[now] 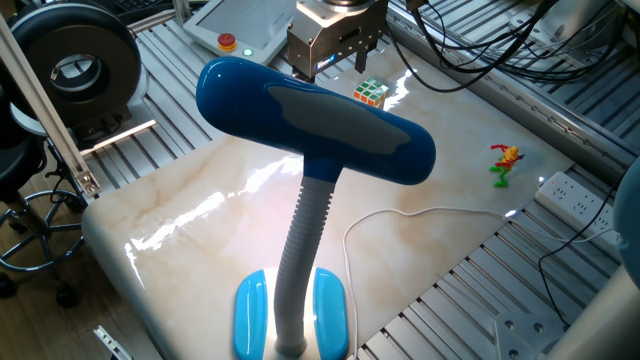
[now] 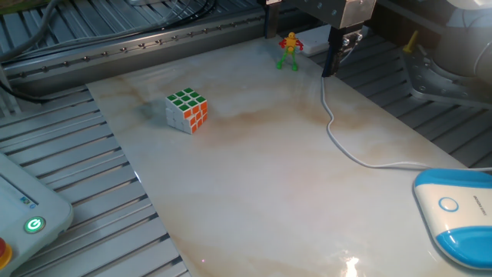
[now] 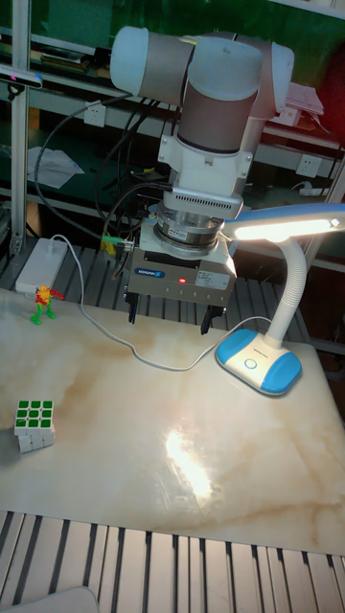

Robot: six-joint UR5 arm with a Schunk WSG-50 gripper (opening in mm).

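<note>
My gripper (image 3: pixel 169 316) hangs above the marbled table (image 3: pixel 112 480), its two dark fingers (image 3: pixel 206 319) spread wide and nothing between them. It is open in exterior view 2 too, where the gripper (image 2: pixel 300 56) shows at the top edge. A cube puzzle (image 2: pixel 187 110) with green top and orange side rests on the table, apart from the gripper. Farther back stands a small toy figure (image 2: pixel 290 52) with red arms and green legs. The blue-and-white desk lamp (image 3: pixel 261 359) is lit; in exterior view 1 its head (image 1: pixel 320 120) covers part of the table and the fingertips.
A white cable (image 2: pixel 361 160) runs across the table from the power strip (image 1: pixel 580 208) to the lamp. The teach pendant with a red button (image 1: pixel 227 42) lies beyond the table edge. The middle of the table is free in exterior view 2.
</note>
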